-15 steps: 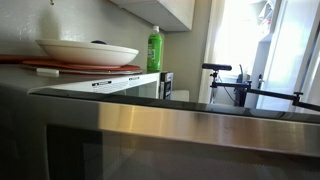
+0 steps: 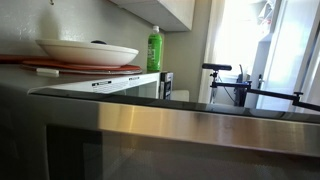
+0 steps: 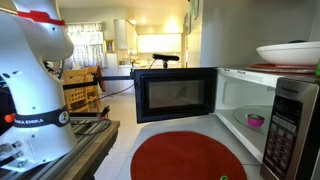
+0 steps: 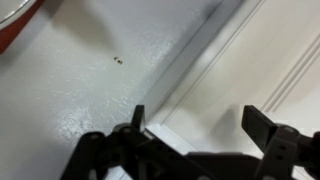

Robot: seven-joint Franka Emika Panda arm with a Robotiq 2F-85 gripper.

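My gripper shows at the bottom of the wrist view, its two dark fingers wide apart and nothing between them. Below it are a grey surface and a white panelled front. In exterior view 2 the white arm point(image 3: 38, 95) stands at the left, with its gripper out of frame. A microwave point(image 3: 288, 125) has its door point(image 3: 175, 93) swung open. Inside its lit cavity sits a small pink-and-green bowl point(image 3: 254, 121). On the counter in front lies a round red mat point(image 3: 187, 157).
A wide white bowl point(image 2: 88, 53) rests on top of the microwave. Behind it stands a green bottle point(image 2: 155, 49). The open door's edge point(image 2: 190, 124) crosses exterior view 1. Part of a red-edged object point(image 4: 14, 28) enters the wrist view's top left corner.
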